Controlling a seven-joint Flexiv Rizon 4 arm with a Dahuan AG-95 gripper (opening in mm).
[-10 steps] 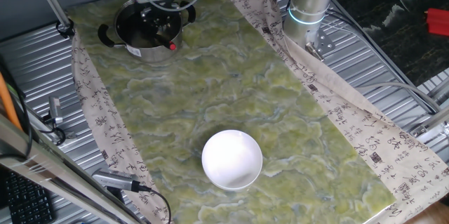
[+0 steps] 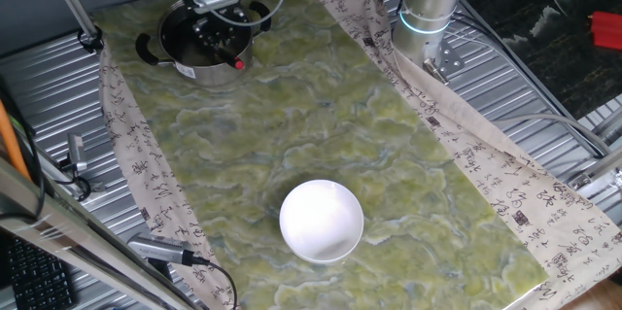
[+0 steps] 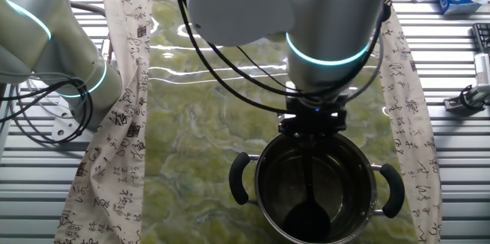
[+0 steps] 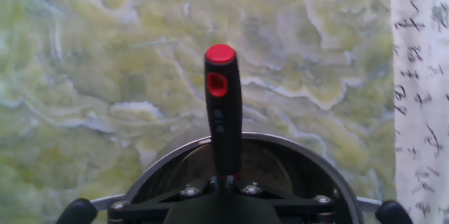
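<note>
A steel pot (image 2: 209, 75) with two black handles stands at the far end of the table in exterior view 1. A black ladle (image 3: 308, 217) rests with its bowl inside the pot. Its black handle (image 4: 224, 122), with a red end, leans out over the rim. My gripper is down at the pot, its dark parts close on both sides of the ladle handle. Whether its fingers press on the handle cannot be made out. In exterior view 2 the gripper (image 3: 311, 133) hangs above the pot's rim. A white bowl (image 2: 322, 221) sits apart on the near half of the table.
Green marbled covering (image 2: 292, 125) lies clear between pot and bowl. My arm's base (image 2: 425, 23) stands beside the table. A camera on a cable (image 2: 160, 250) lies near the left edge in exterior view 1.
My gripper has come down toward the pot and the ladle handle. The pot, the ladle and the white bowl look unmoved.
</note>
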